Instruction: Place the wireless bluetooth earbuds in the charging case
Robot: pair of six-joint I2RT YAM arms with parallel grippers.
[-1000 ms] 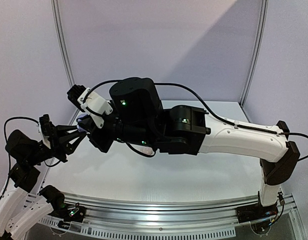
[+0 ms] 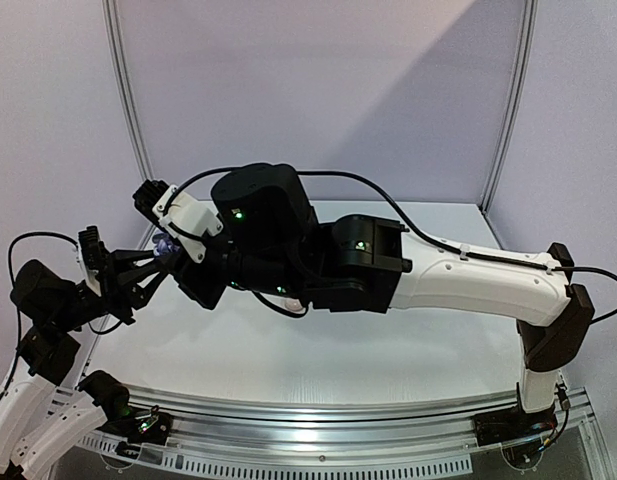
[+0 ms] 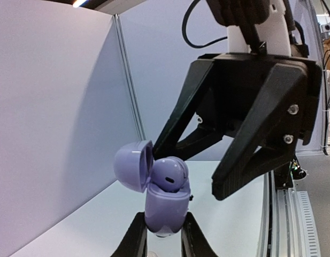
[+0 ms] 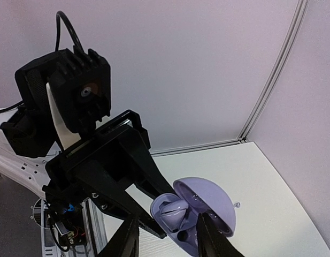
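Observation:
My left gripper is shut on the lilac charging case (image 3: 167,206), holding it above the table with its lid (image 3: 131,166) swung up. A lilac earbud (image 3: 169,174) sits at the case's opening; whether it is fully seated I cannot tell. In the right wrist view, the earbud (image 4: 174,212) lies in one side of the case, with a dark hollow beside it. My right gripper is open, its fingers apart at either side of the earbud. From above, the case (image 2: 165,244) is mostly hidden by the grippers.
A small pale pinkish object (image 2: 293,304) lies on the white table (image 2: 318,350), partly hidden under the right arm; I cannot tell what it is. The rest of the visible tabletop is clear. The two grippers are very close together.
Over the last second my right arm has shifted slightly left and toward the table's front. The left arm looks still.

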